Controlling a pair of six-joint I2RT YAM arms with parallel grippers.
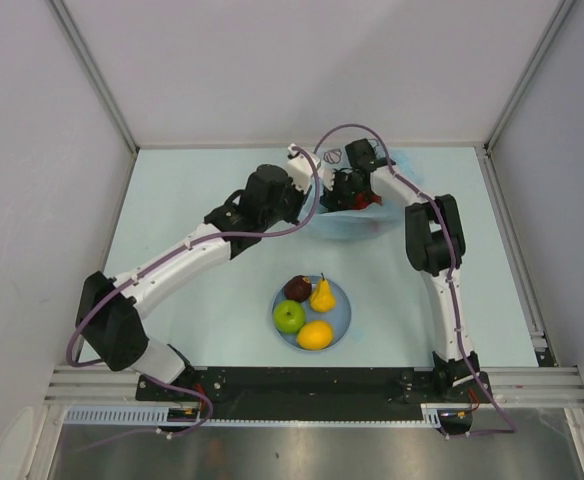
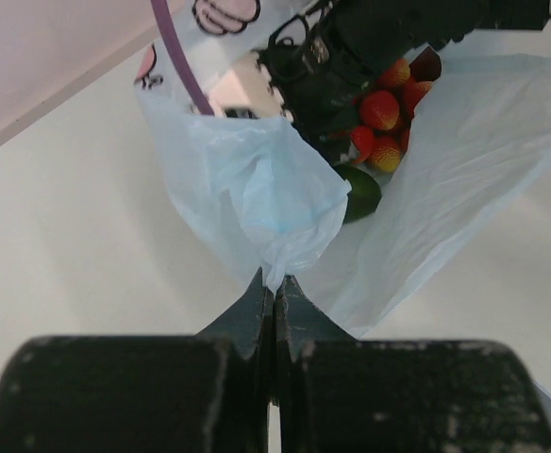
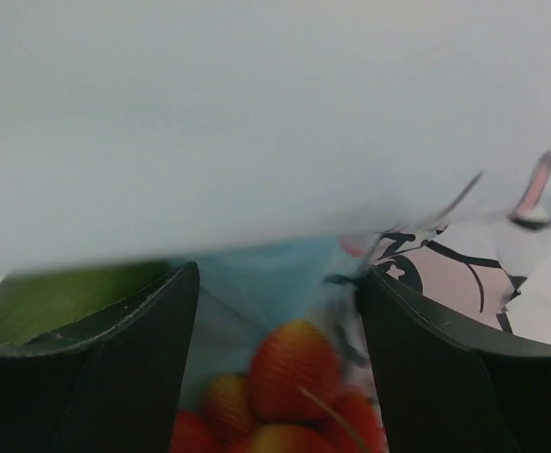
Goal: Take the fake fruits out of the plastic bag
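The pale blue plastic bag (image 1: 352, 224) lies spread at the back of the table, its near side raised. My left gripper is shut on a pinched fold of its edge. Inside, several red fruits (image 2: 379, 110) and a dark green fruit (image 2: 358, 192) show in the left wrist view. My right gripper is inside the bag, its fingers (image 3: 167, 311) spread apart. Beyond them lie red fruits (image 3: 294, 371), with a blurred green fruit (image 3: 63, 300) at the left. Bag film fills the upper part of the right wrist view.
A blue-grey plate (image 1: 341, 312) on the near table holds a green apple (image 1: 289, 317), a yellow pear (image 1: 322, 297), an orange-yellow fruit (image 1: 315, 335) and a dark red fruit (image 1: 298, 288). White tabletop (image 1: 182, 205) is clear at the left.
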